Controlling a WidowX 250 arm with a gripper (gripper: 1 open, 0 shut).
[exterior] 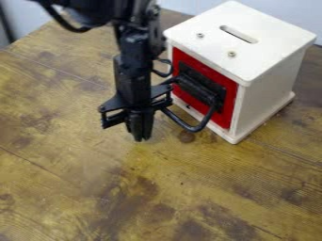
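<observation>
My gripper [139, 127] hangs low over the wooden table, just left of a white wooden box [262, 92], its fingertips pointing down and shut, with nothing visible between them. The box has a slot and two screws on top and a red front panel [221, 117] with a black fitting and a bent black bar reaching out toward the lower left, partly behind or beside my gripper.
The wooden table [75, 179] is clear to the left and in front. A pale wall or edge runs along the back, behind the box and at the top left.
</observation>
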